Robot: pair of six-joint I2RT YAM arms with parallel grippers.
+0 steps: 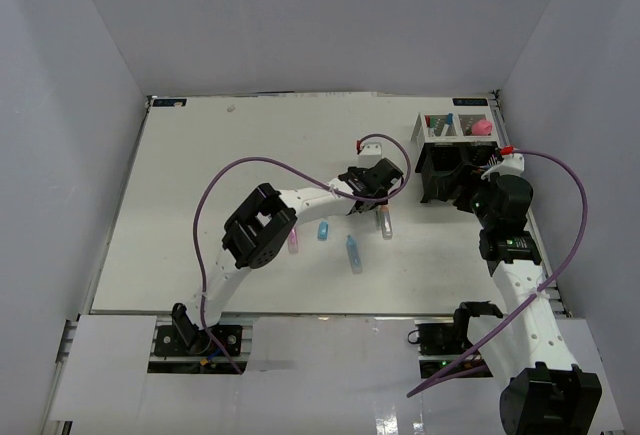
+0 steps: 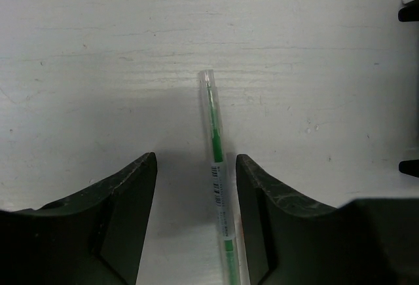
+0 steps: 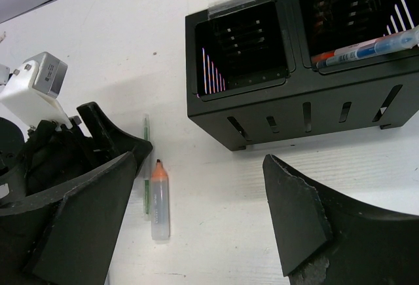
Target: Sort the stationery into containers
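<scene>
My left gripper hovers low over a slim clear pen with a green inside (image 2: pixel 216 141), its fingers part open either side of it and not visibly touching it. An orange-capped marker (image 3: pixel 159 203) lies just beside that pen in the right wrist view. My right gripper stands open with nothing between its fingers, in front of the black container (image 3: pixel 301 98), whose right compartment holds pens. A pink pen (image 1: pixel 293 240), a small blue item (image 1: pixel 323 230) and a blue pen (image 1: pixel 353 255) lie on the table.
A white divided organiser (image 1: pixel 436 134) with pens and a pink item stands behind the black container at the back right. The table's far left is clear, and so is the space right of the marker.
</scene>
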